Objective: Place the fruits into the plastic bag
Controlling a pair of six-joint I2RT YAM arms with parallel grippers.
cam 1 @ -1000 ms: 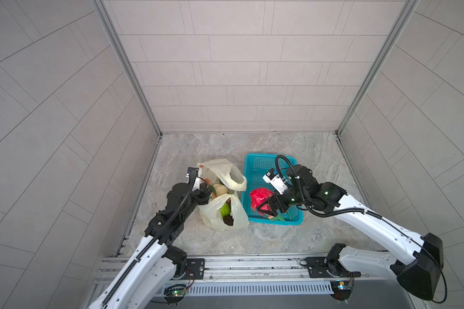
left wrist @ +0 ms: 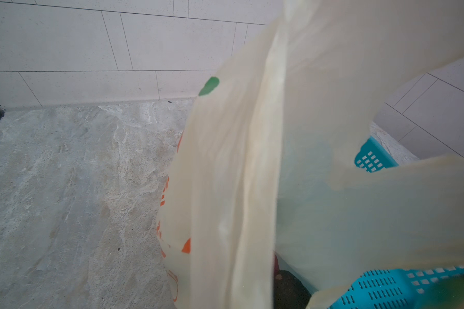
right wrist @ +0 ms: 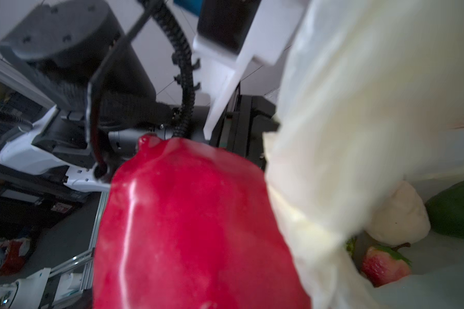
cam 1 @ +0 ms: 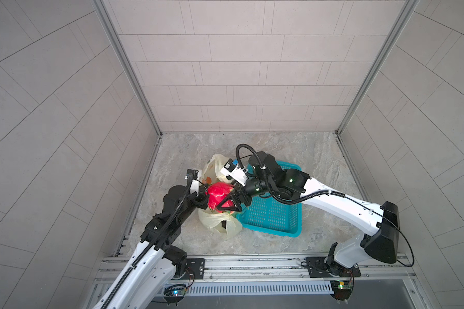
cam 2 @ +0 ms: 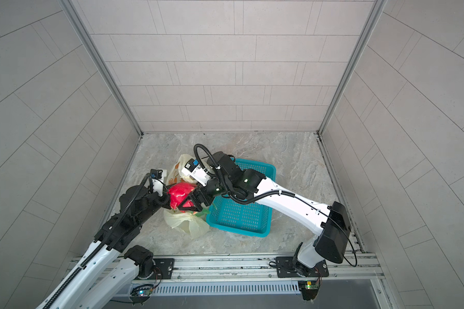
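Observation:
A large red fruit [cam 1: 219, 191] is at the mouth of the pale plastic bag [cam 1: 216, 226], with my right gripper [cam 1: 231, 202] around it; in the right wrist view it fills the lower middle [right wrist: 190, 231]. My left gripper [cam 1: 201, 194] is at the bag's left side; its fingertips are hidden, and pale plastic fills much of the left wrist view. Inside the bag the right wrist view shows a pale round fruit [right wrist: 397, 216], a green fruit [right wrist: 453, 208] and a small pink-red fruit [right wrist: 384, 265].
The turquoise basket [cam 1: 293, 226] lies right of the bag, partly under my right arm. Stone floor is clear at the back and far right; walls enclose the sides and back, with a metal rail along the front.
My right gripper and the red fruit have moved left from over the basket to the bag's mouth. The left arm has barely moved; the bag has shifted.

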